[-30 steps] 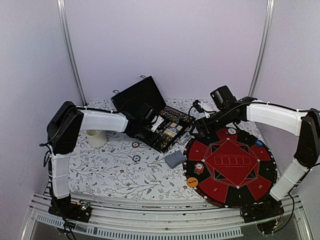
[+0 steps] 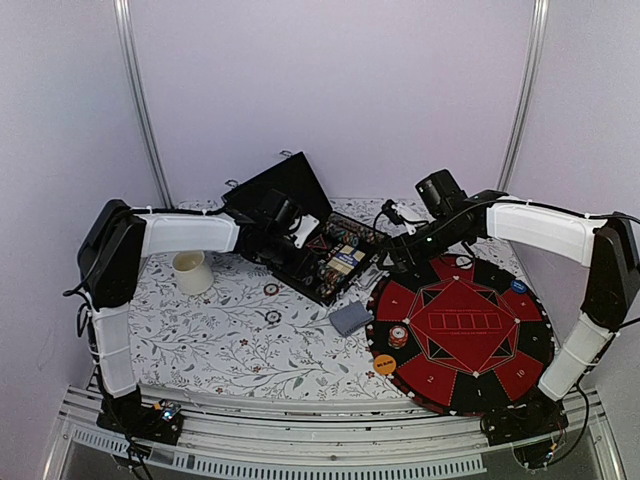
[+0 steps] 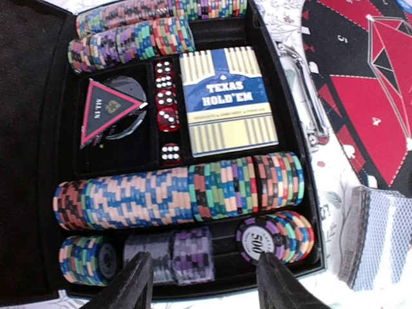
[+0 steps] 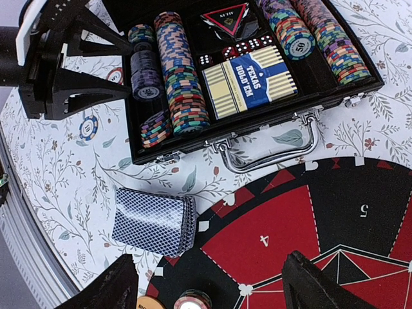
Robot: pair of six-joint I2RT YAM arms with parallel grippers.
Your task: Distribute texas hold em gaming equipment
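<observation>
The open chip case (image 3: 219, 26) holds chip stacks (image 3: 138, 196), dice (image 3: 166, 116) and a Texas Hold'em card box (image 3: 225, 96). My left gripper (image 2: 295, 260) is over the case; its fingers stand apart beside a dark purple stack (image 4: 147, 77), with no clear grip visible. A blue-backed card deck (image 4: 154, 219) lies between the case and the red-black round mat (image 2: 460, 340). My right gripper (image 2: 395, 260) is open above the mat's back-left edge, with nothing between its fingers.
A white cup (image 2: 192, 278) stands at the left. Loose chips (image 2: 271, 289) lie before the case. An orange marker (image 2: 385, 364) and a red chip stack (image 2: 398, 337) rest on the mat. The front-left table is clear.
My left arm has shifted slightly left and back from its position a second ago. The right arm and the objects on the mat look unchanged.
</observation>
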